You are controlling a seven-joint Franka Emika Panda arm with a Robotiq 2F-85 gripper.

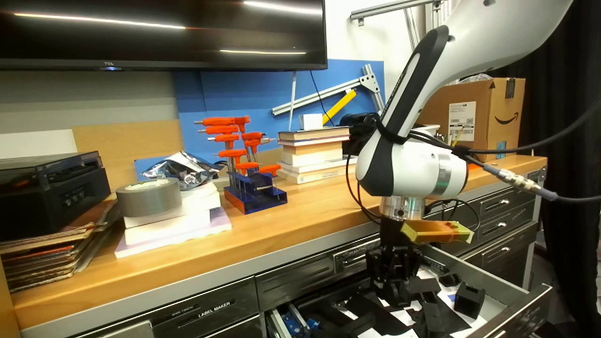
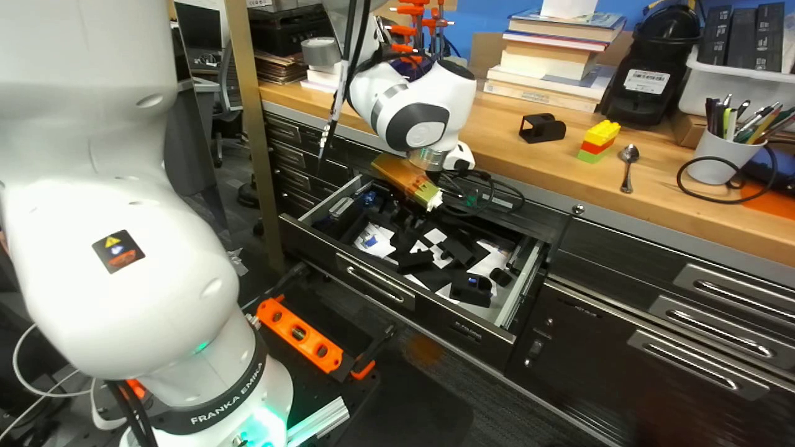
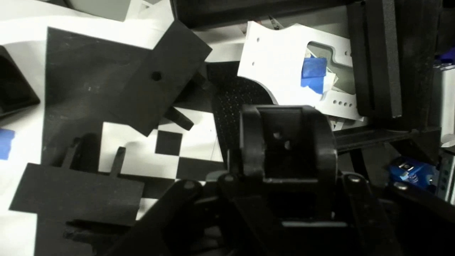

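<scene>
The open drawer holds black flat parts and white sheets. Over its far part hangs my gripper, pointing down. In the wrist view it is shut on a black bracket-like part with two curved sides and small holes in its middle face. Dark on dark, the fingertips are hard to make out against this part. Whether the part touches the drawer's contents I cannot tell. In exterior view 2 the arm and the orange-yellow block mounted on it largely hide the gripper.
A black block sits near the drawer's right side. On the wooden counter are a similar black bracket, toy bricks, a spoon and a pen cup. The counter edge runs close behind the arm.
</scene>
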